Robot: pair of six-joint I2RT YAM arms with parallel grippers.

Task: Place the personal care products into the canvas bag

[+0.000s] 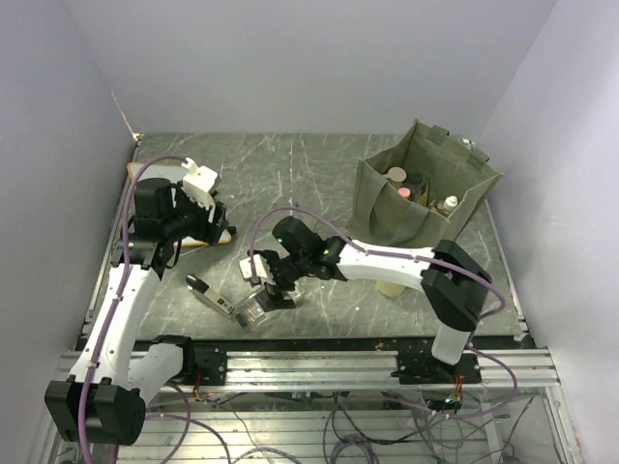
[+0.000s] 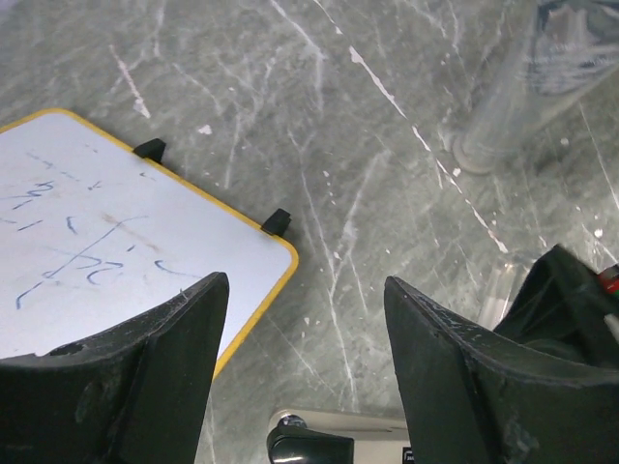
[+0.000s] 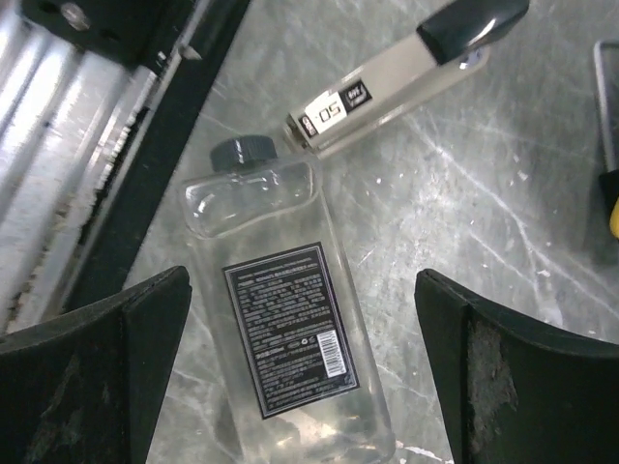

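The green canvas bag (image 1: 406, 222) stands at the back right with several bottles and jars inside. A clear bottle (image 3: 290, 309) with a black label and cap lies on the table, between the open fingers of my right gripper. A stapler (image 1: 208, 296) with a dark end lies to its left, near the front edge. My left gripper hovers at the left over the table beside the whiteboard, its fingers apart and nothing between them.
A whiteboard (image 2: 116, 222) with yellow edging lies at the back left. A pale yellow item (image 1: 390, 288) is partly hidden behind the right arm. The back middle of the table is clear.
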